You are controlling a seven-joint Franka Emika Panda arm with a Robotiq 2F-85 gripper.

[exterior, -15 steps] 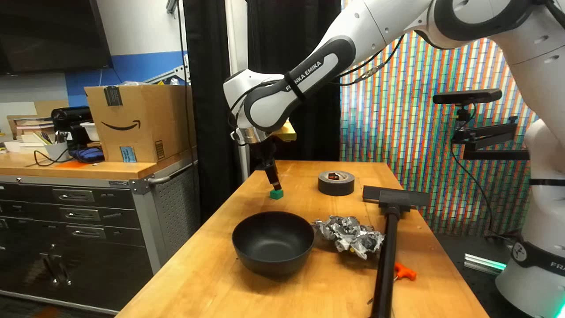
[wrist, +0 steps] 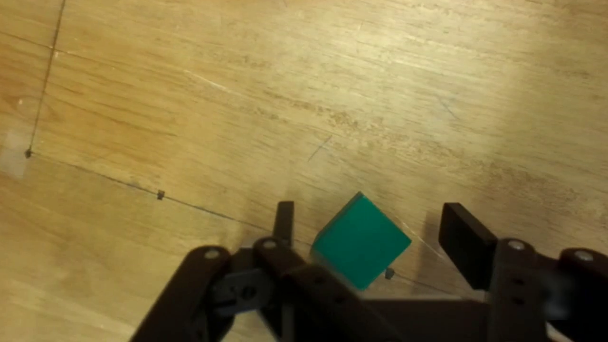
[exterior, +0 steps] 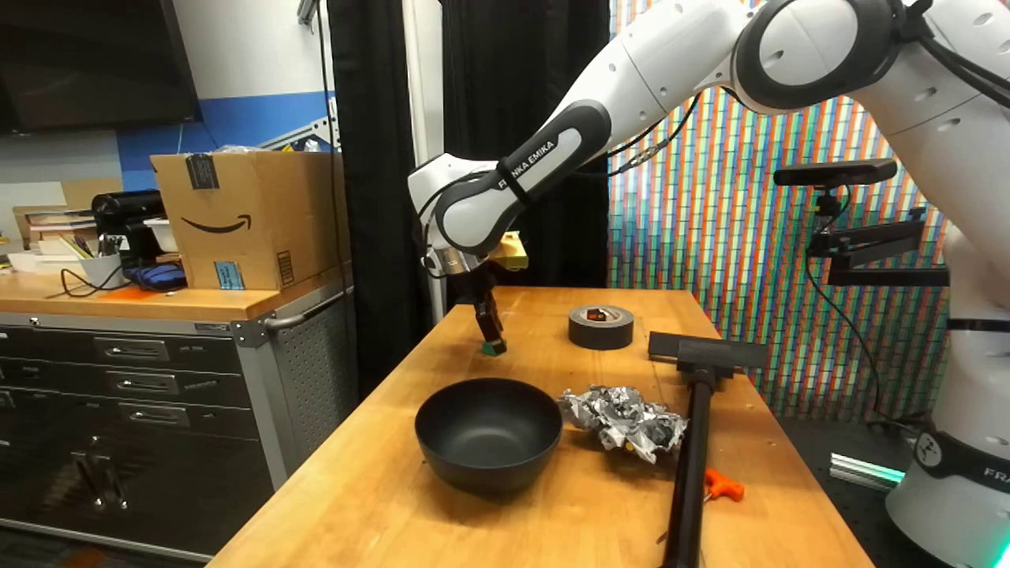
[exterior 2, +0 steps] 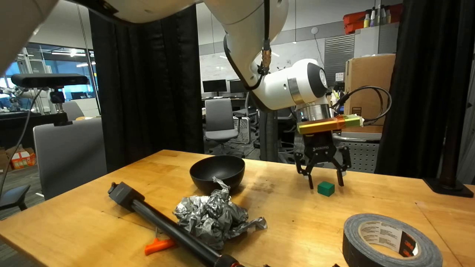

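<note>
A small green cube (exterior 2: pixel 326 188) rests on the wooden table, turned cornerwise in the wrist view. My gripper (exterior 2: pixel 326 183) is lowered around it, one finger on either side. In the wrist view bare wood shows between the cube (wrist: pixel 363 242) and the right finger, and a narrower gap separates it from the left finger (wrist: pixel 283 221). The fingers stand apart and neither appears to touch the cube. From the first exterior view the cube (exterior: pixel 489 349) is partly covered by the near finger.
A black bowl (exterior: pixel 488 435) stands nearer the first camera, with crumpled foil (exterior: pixel 625 418) beside it. Along the right lie a black pole-like tool (exterior: pixel 697 445) and an orange-handled item (exterior: pixel 724 486). A roll of grey tape (exterior: pixel 601 327) lies right of the cube. Table around the cube is clear.
The arm has come down, bringing the fingertips from just above the cube to its sides near the table. The cube looks to be in the same place.
</note>
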